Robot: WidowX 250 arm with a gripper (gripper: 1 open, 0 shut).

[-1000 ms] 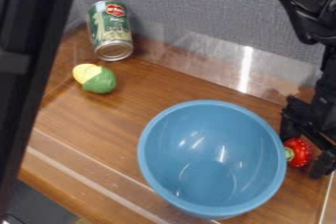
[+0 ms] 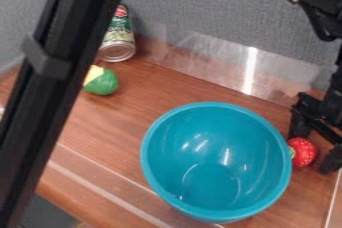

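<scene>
A turquoise bowl [image 2: 214, 162] sits on the wooden table [image 2: 147, 107]. Just to its right lies a red toy strawberry [image 2: 302, 152], partly behind the bowl's rim. My black gripper [image 2: 315, 140] is at the right edge, open, just above and beside the red object. A dark arm link crosses the left and top of the view.
A green and yellow object [image 2: 102, 84] lies at the upper left, with a Del Monte can [image 2: 118, 37] behind it, partly covered by the arm. A clear strip runs along the grey back wall. The table left of the bowl is free.
My gripper has risen slightly from around the red object, uncovering more of it. The upper arm links have shifted, now covering part of the can and the green object.
</scene>
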